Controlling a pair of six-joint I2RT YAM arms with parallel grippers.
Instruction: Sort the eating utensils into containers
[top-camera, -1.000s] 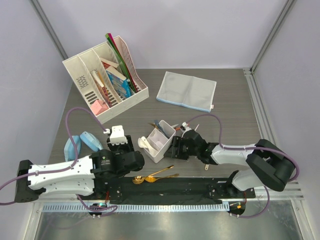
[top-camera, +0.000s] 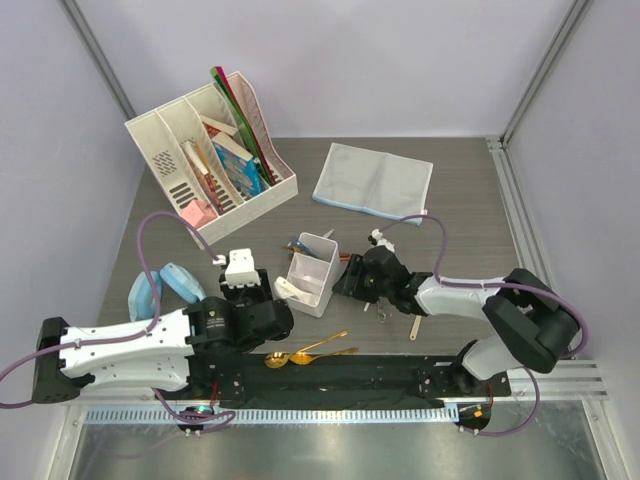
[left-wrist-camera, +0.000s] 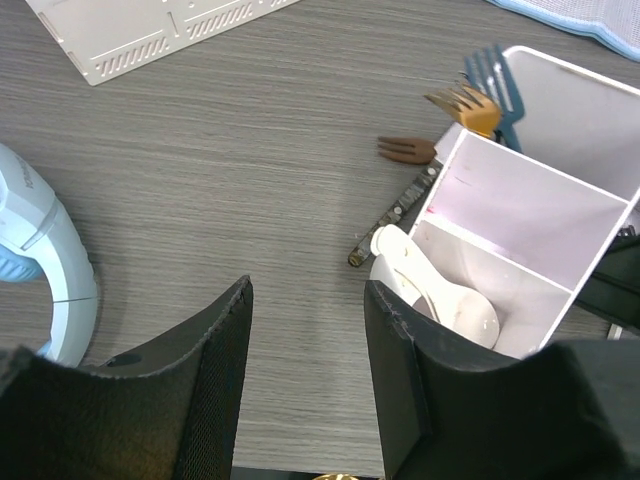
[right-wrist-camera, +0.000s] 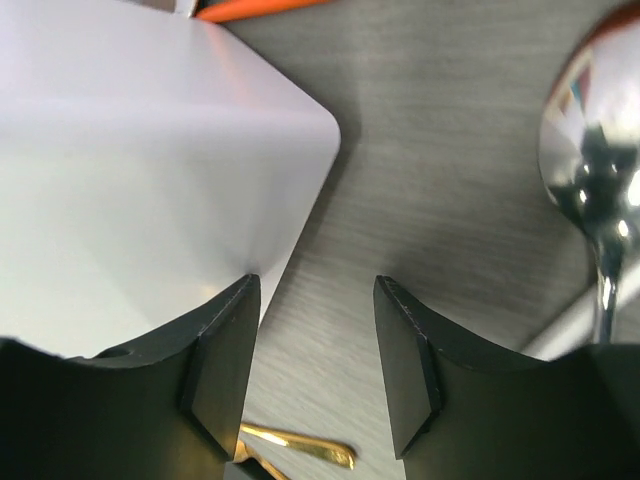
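Observation:
A white two-compartment container (top-camera: 325, 270) holds white spoons (left-wrist-camera: 460, 310) in its near section and blue and gold forks (left-wrist-camera: 497, 100) at its far one. A brown fork (left-wrist-camera: 405, 148) lies beside it. My left gripper is open and empty, left of the container. My right gripper is open, low at the container's right wall, with nothing clearly between its fingers. A silver spoon (right-wrist-camera: 590, 150) and an orange handle (right-wrist-camera: 260, 8) lie near it. Gold spoons (top-camera: 305, 355) lie at the table's front edge.
A large white organizer (top-camera: 160, 145) with boxes stands at the back left. A folded cloth (top-camera: 372, 180) lies at the back right. Blue curved objects (top-camera: 145, 298) lie at the left. Bare table surrounds the middle.
The container has shifted and straightened slightly, its far end moving left. My right gripper and arm have shifted a little; my left gripper is nearly still.

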